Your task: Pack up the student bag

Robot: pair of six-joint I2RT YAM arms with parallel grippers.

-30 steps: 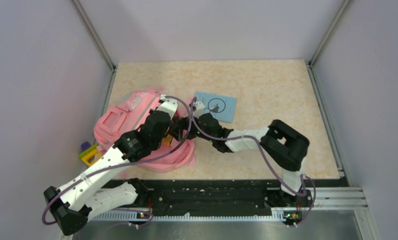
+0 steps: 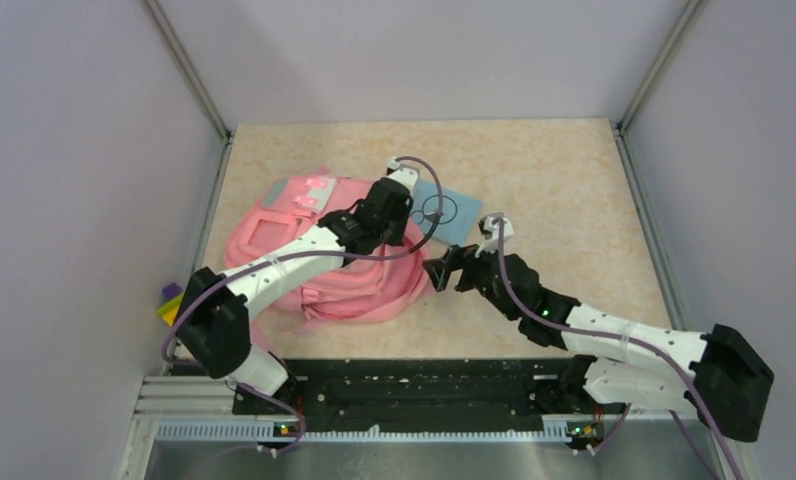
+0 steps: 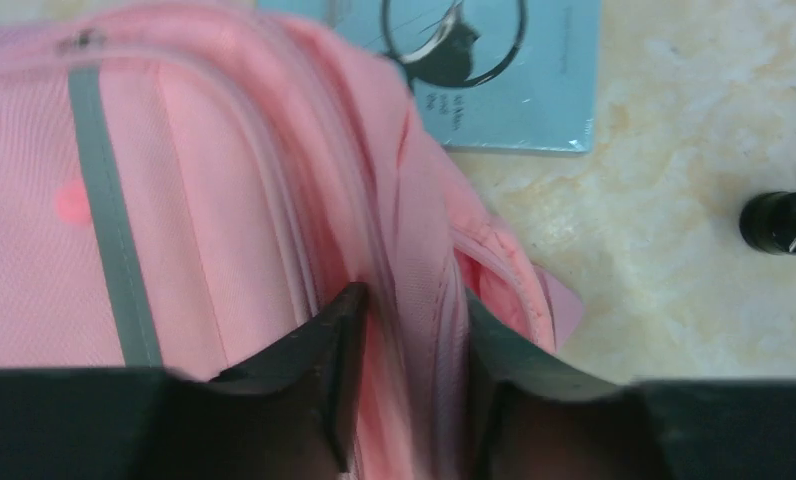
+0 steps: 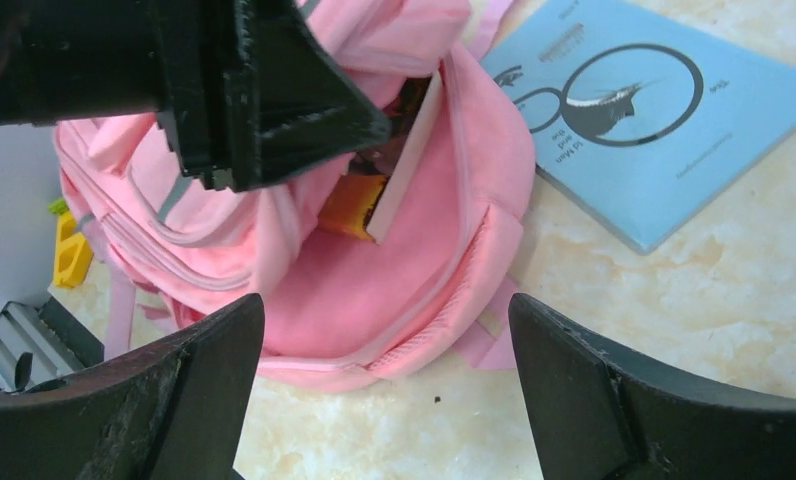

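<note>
The pink bag (image 2: 359, 290) lies open on the left of the table. In the left wrist view, my left gripper straddles a fold at its opening; the fingers stand partly apart with pink fabric between them, and blur hides how firmly they press. Inside the bag, the right wrist view shows an orange and dark item with a pale edge (image 4: 352, 205). My right gripper (image 2: 450, 280) is open and empty, just right of the bag's opening. A blue book (image 2: 454, 215) with a round black drawing lies flat behind the bag's right side.
Yellow and purple items (image 2: 171, 302) lie beyond the bag by the left wall. Table (image 2: 574, 210) has a small dark bottle with a red cap on the right and is bare at the back. Both arms are close together near the bag's opening.
The left gripper has moved right, and the bag has shifted right with it. The right gripper was at the bag's opening and has backed off right and toward the front. The book has shifted slightly, turning a little clockwise.
</note>
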